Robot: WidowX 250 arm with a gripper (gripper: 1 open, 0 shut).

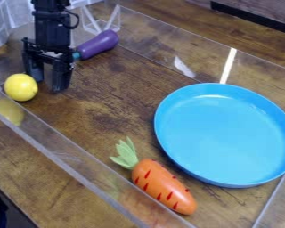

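Note:
My black gripper (49, 61) hangs at the upper left of the camera view, low over the wooden surface, just behind a yellow lemon-like object (20, 87). It stands open; whether anything lies between its dark fingers is hard to make out. A purple eggplant (97, 44) lies to its right, apart from it. An orange carrot with green top (160, 185) lies at the bottom centre.
A large blue plate (223, 134) fills the right side. Clear low walls border the area, one running diagonally along the lower left. The middle of the wooden surface is free.

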